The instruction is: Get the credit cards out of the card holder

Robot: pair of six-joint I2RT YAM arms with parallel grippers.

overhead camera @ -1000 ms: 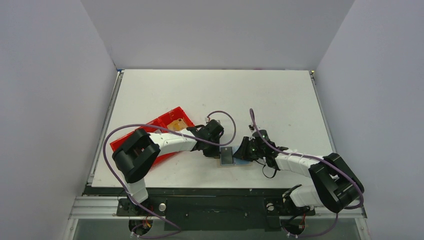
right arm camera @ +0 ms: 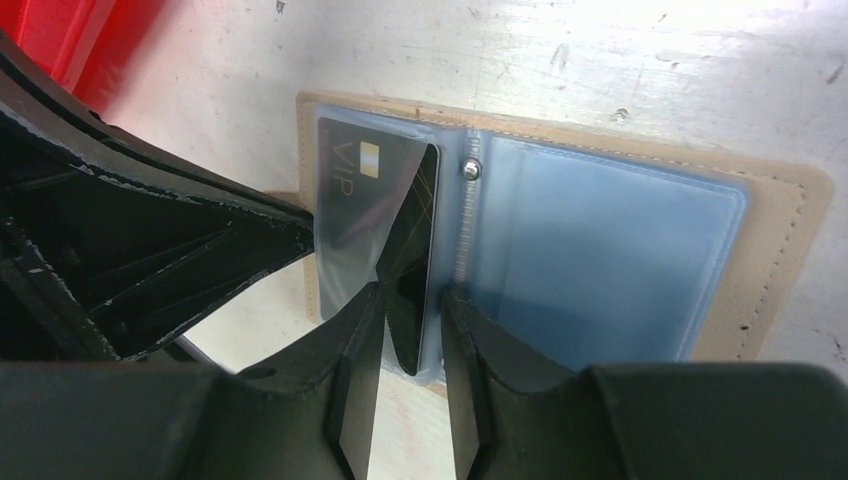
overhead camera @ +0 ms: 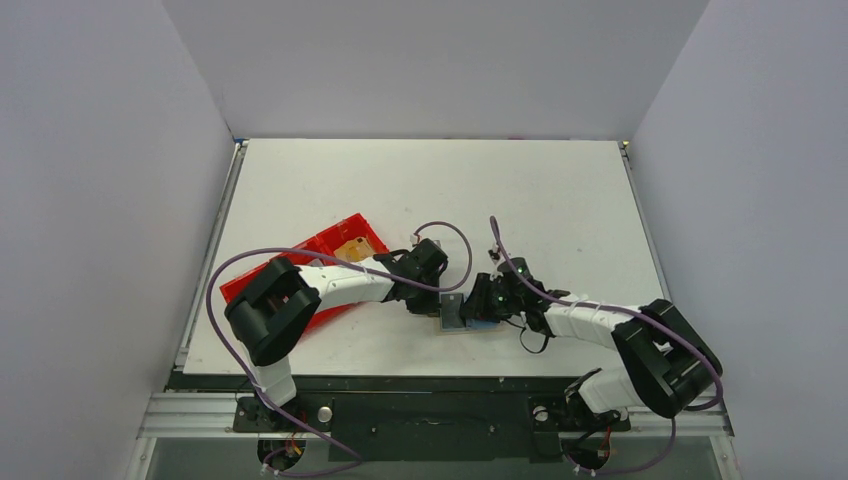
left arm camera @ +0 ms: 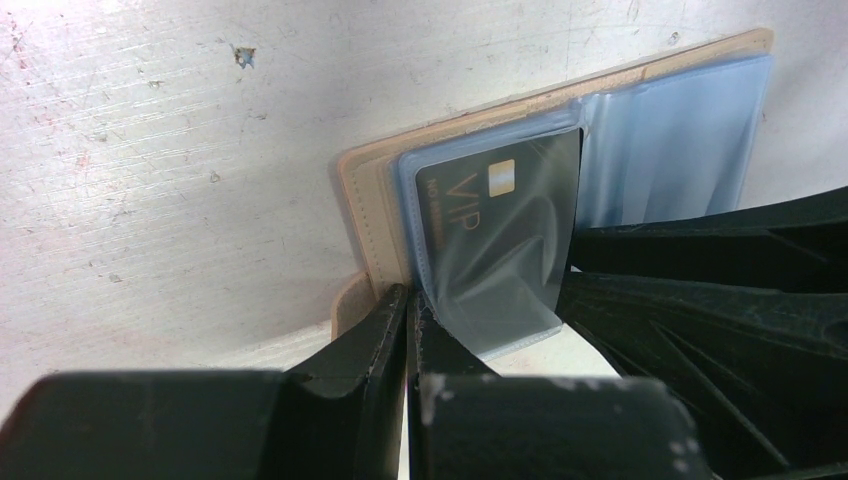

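The card holder [right arm camera: 780, 230] lies unfolded on the table, tan outside with pale blue clear pockets. In its left pocket sits a black VIP card [left arm camera: 500, 215], its right edge [right arm camera: 412, 270] bare of the plastic. The right pocket [right arm camera: 600, 240] shows no card. My left gripper is shut at the holder's left edge; whether the thin edge is pinched is hard to see. My right gripper stands partly open over the holder, one finger on each side of the card's exposed edge in the right wrist view.
A red divided box [overhead camera: 335, 235] stands to the left, partly beneath my left arm, with a tan item [overhead camera: 355, 250] inside. The back and right of the white table [overhead camera: 540, 190] are clear.
My right gripper has shifted a little left, over the bare edge of the card. The left arm and the holder look unmoved.
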